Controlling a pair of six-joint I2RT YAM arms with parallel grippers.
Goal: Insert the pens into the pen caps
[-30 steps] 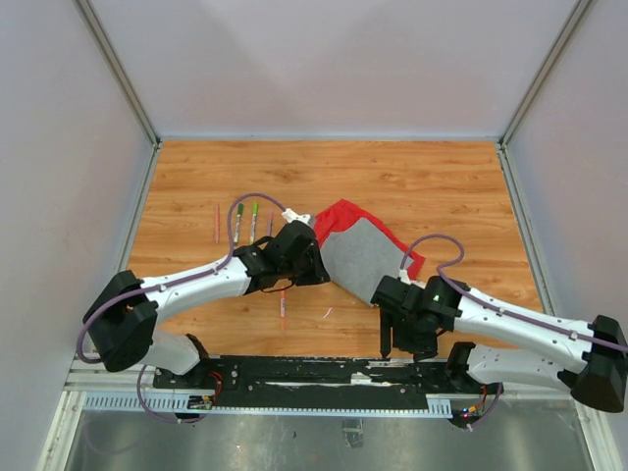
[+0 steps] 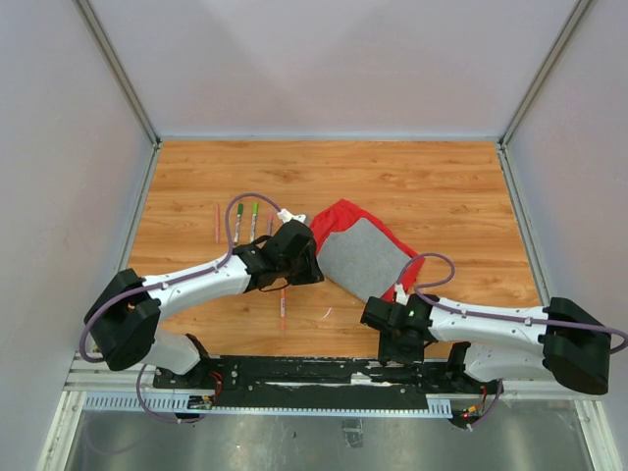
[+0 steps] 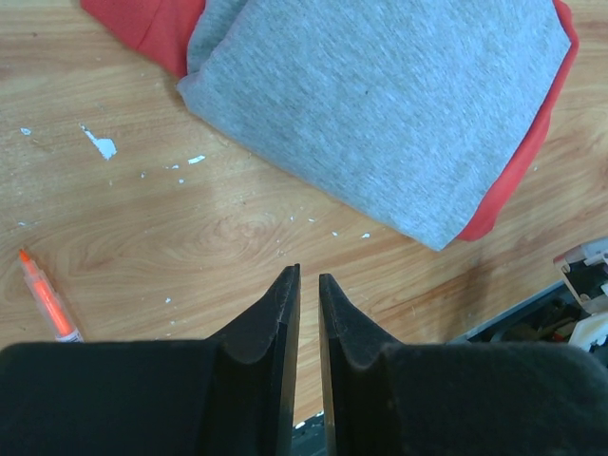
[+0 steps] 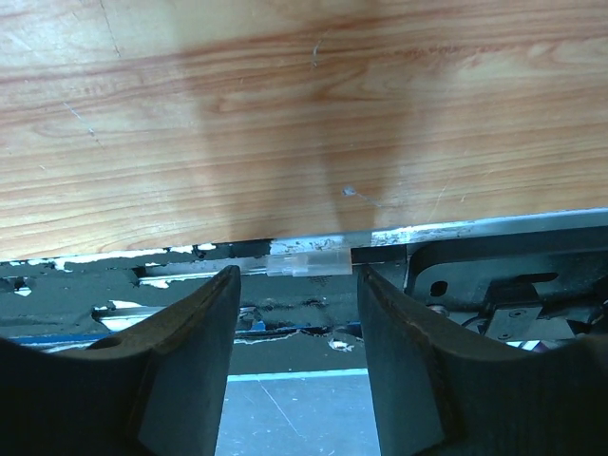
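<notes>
A clear pen cap [image 4: 309,263] lies along the table's front edge in the right wrist view, over the dark gap beside the wood. My right gripper is open around that spot, a finger off each end of the cap, and touch cannot be told. An orange pen [image 3: 49,296] lies on the wood at the left of the left wrist view. Farther back on the left, the top view shows a pink pen [image 2: 217,224], two green pens [image 2: 254,221] and a purple pen [image 2: 270,224]. Over bare table, my left gripper is narrowly open with nothing between its fingertips.
A grey and red cloth [image 2: 363,257] lies mid-table between the arms. Below the wood's front edge runs a black rail [image 2: 314,394] with recesses. The back and right of the table [image 2: 461,196] are clear.
My right gripper has come down toward the front edge, its forearm shifting left and flattening. The left arm has shifted only slightly. Pens and cloth have stayed put.
</notes>
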